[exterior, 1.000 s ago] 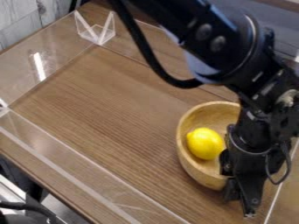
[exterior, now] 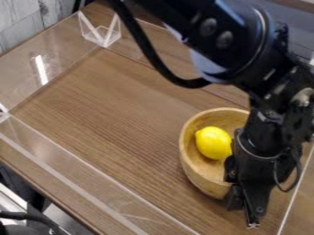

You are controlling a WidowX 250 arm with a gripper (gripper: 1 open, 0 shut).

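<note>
A tan bowl (exterior: pixel 203 165) sits at the right of the wooden table, with a yellow lemon-like object (exterior: pixel 214 142) inside it. My black gripper (exterior: pixel 249 197) is at the bowl's right side, low over its near rim and covering much of that side. The fingertips are dark and partly hidden, so what lies between them is hard to see.
The wooden table (exterior: pixel 110 119) is clear to the left and middle, bordered by clear plastic edging. A small clear wire-like holder (exterior: pixel 101 27) stands at the back left. Black cables lie at the lower left.
The arm and gripper have shifted slightly left and up in the view. The bowl has shifted slightly left, and the yellow object slightly up in the view.
</note>
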